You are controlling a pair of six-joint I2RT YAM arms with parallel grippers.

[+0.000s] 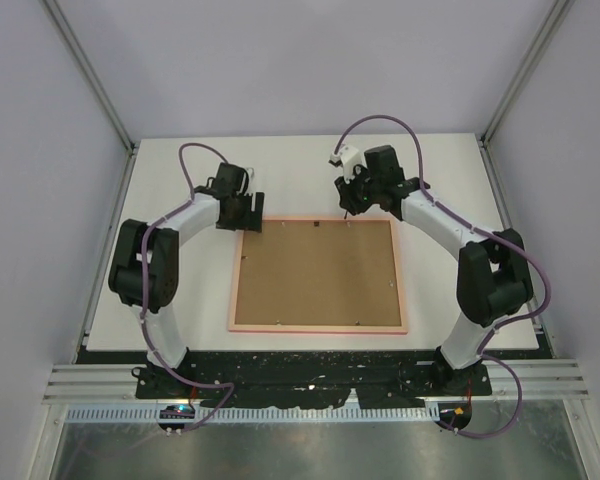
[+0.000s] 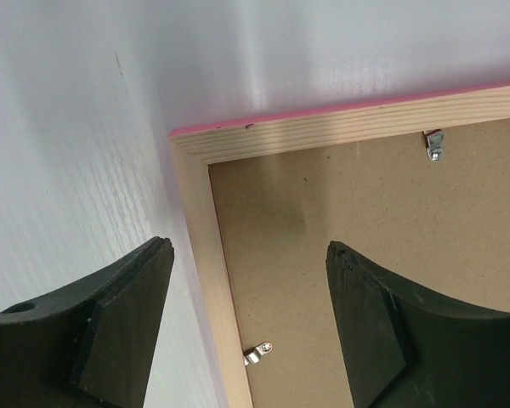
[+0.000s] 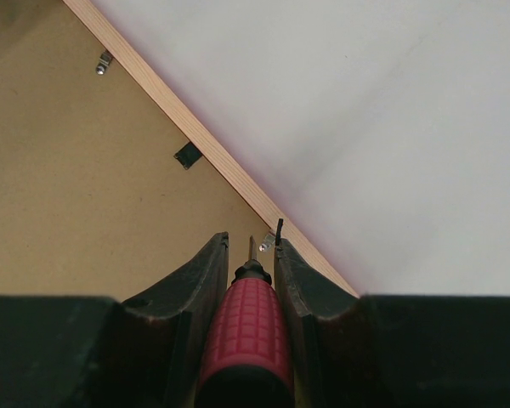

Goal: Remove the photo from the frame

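Note:
The picture frame lies on the white table with its brown backing board facing up and light wood edges around it. Small metal clips sit along the edges, such as one clip on the short side and another clip on the long side. Over one corner of the frame, my left gripper is open, its fingers well apart with nothing between them. A red-handled screwdriver is clamped in my right gripper. Its thin tip appears close beside a clip; contact cannot be told.
A black tab sits at the middle of one frame edge, with another clip farther along. The white table is bare on both sides of the frame.

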